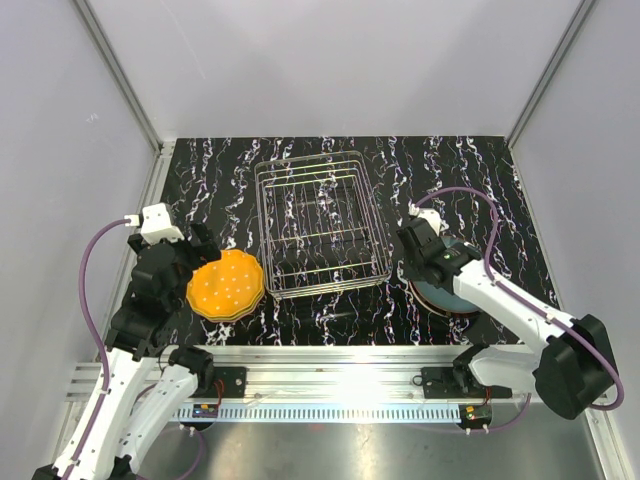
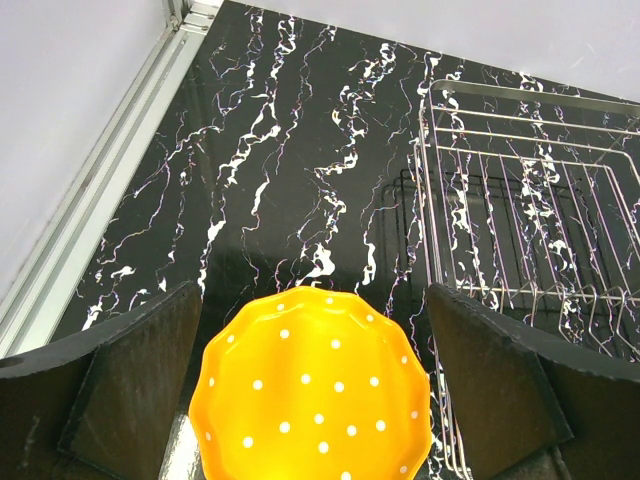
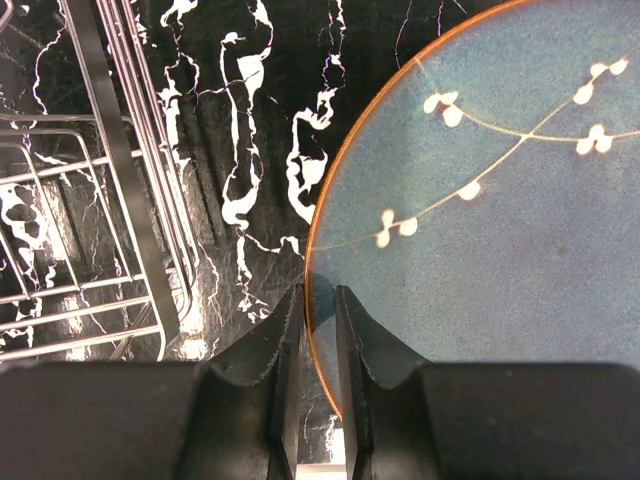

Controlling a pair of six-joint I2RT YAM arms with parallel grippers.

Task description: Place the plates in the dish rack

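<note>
An empty wire dish rack (image 1: 322, 290) stands mid-counter. Left of it lie stacked yellow dotted plates (image 1: 225, 285); my left gripper (image 1: 200, 238) hangs over their upper edge, open, the top plate (image 2: 310, 400) between and beyond its fingers in the left wrist view. On the right lies a blue plate (image 3: 480, 240) with an orange rim and branch pattern, over other plates. My right gripper is at that plate's left rim, its fingertips a narrow way apart with the rim between them; whether it grips the rim I cannot tell.
The black marbled counter (image 1: 210, 170) is clear at the back on both sides of the rack. Pale walls enclose it at back and sides, with a metal rail (image 1: 330, 355) along the front edge.
</note>
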